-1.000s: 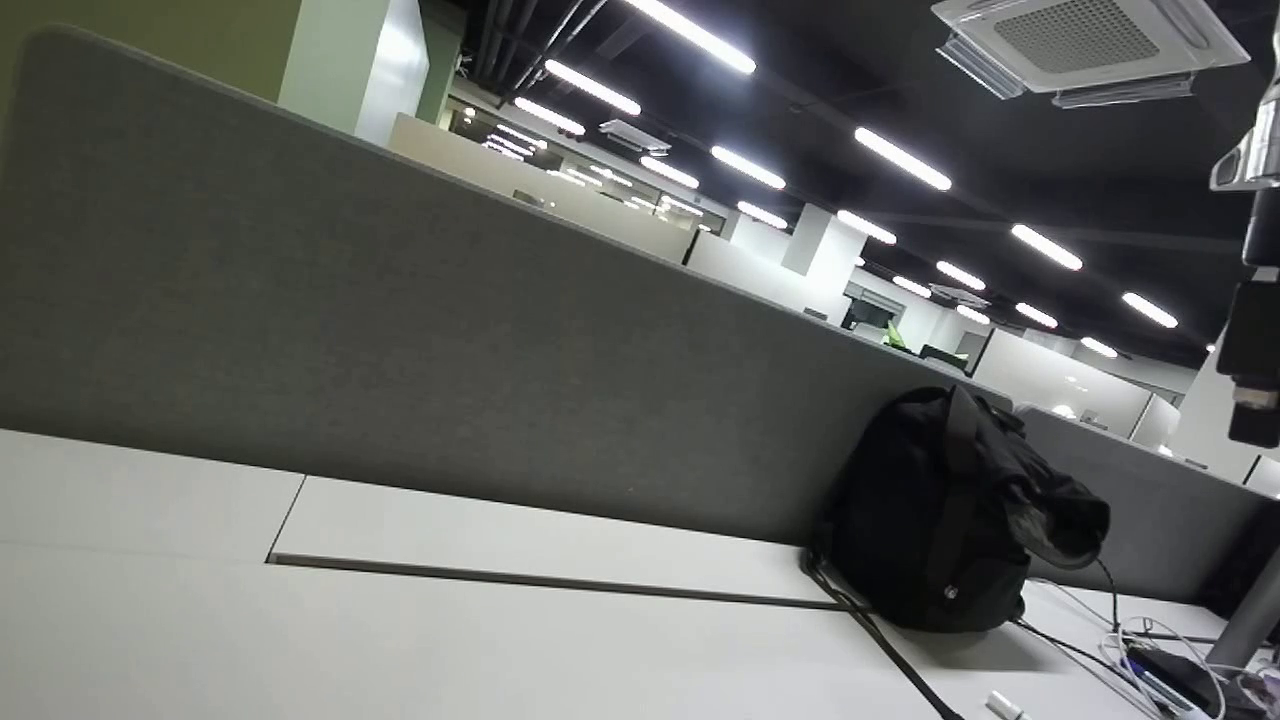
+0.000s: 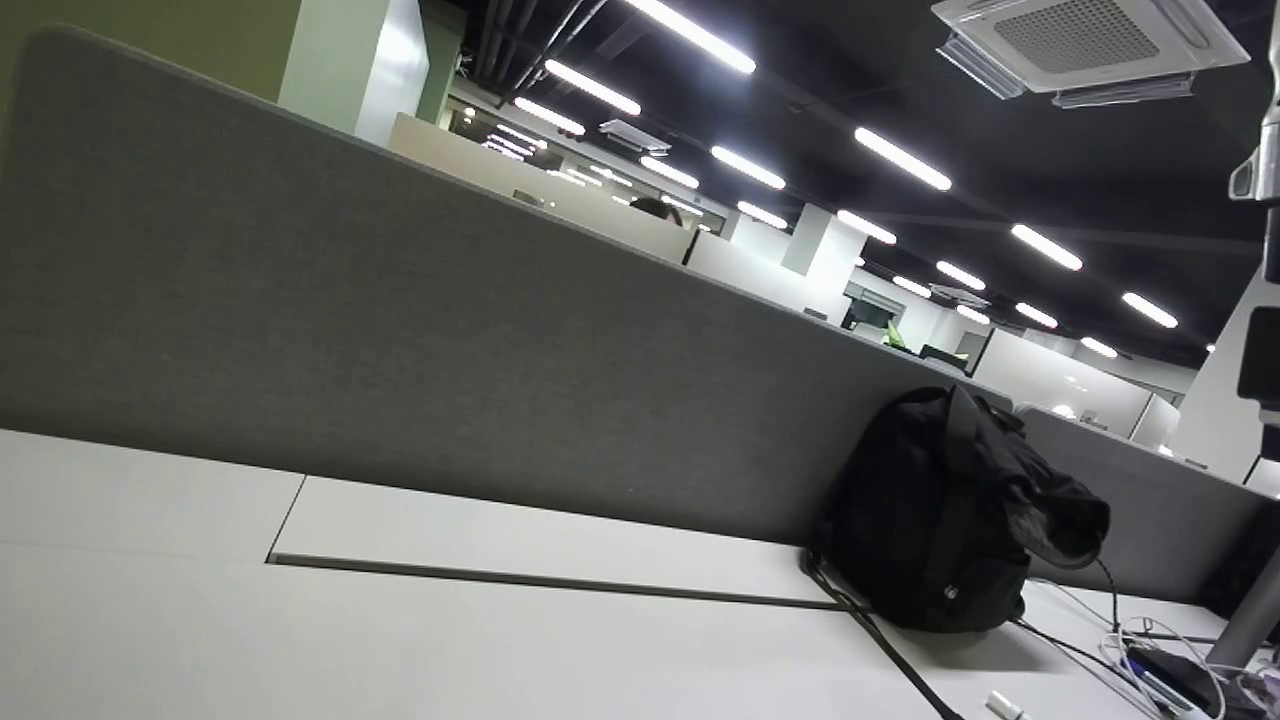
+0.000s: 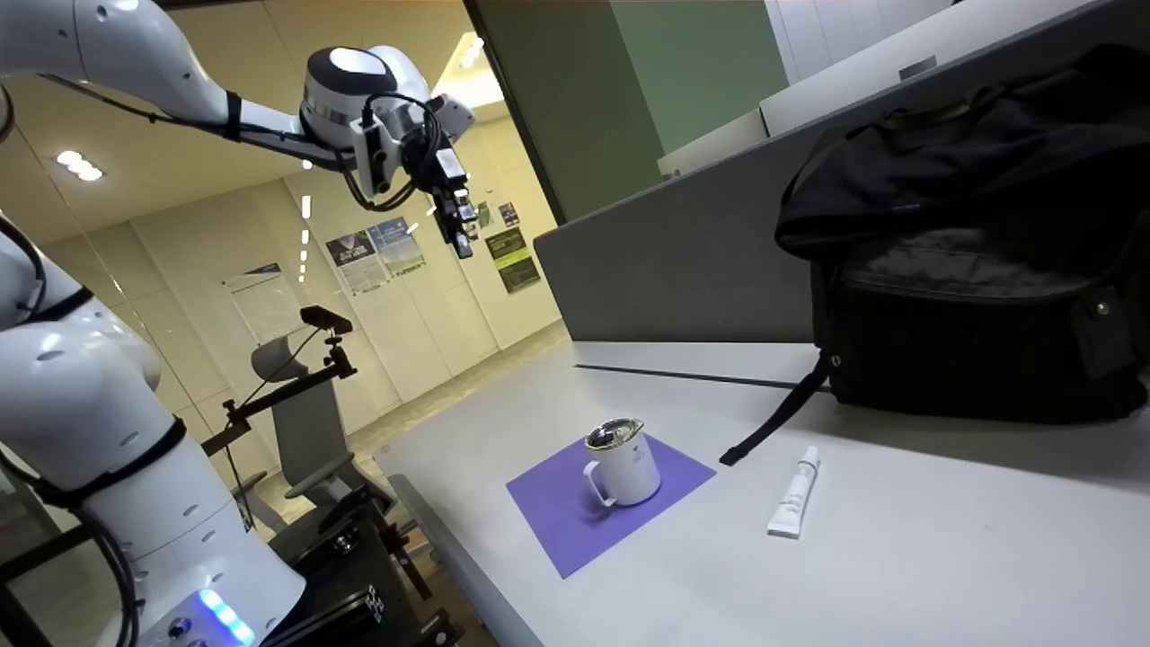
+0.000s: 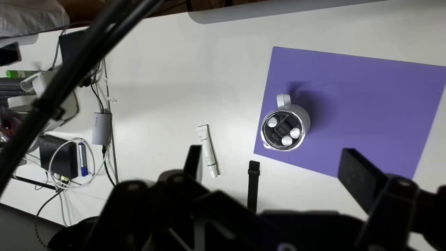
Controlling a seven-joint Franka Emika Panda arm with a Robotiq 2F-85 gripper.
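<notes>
In the wrist view my gripper is open, its two black fingers wide apart with nothing between them. Exterior view 2 shows the gripper (image 3: 461, 243) high above the table. Below it, a white mug (image 3: 627, 474) with a clear lid stands upright on a purple mat (image 3: 561, 528). Seen from above, the mug (image 4: 304, 118) is near the mat's edge, its handle pointing to the top of the wrist view. Off the mat on the bare table lies a white tube (image 3: 795, 496), apart from the mug.
A large black backpack (image 3: 970, 313) leans against the grey partition (image 3: 690, 270), its strap (image 4: 253, 186) trailing towards the tube. Cables, a grey adapter (image 4: 101, 129) and a blue marker (image 4: 83, 159) lie at the wrist view's left. Bare table surrounds the mat and tube.
In exterior view 1 the arm and gripper at the right edge have shifted further right, nearly out of the picture. The backpack and table look the same.
</notes>
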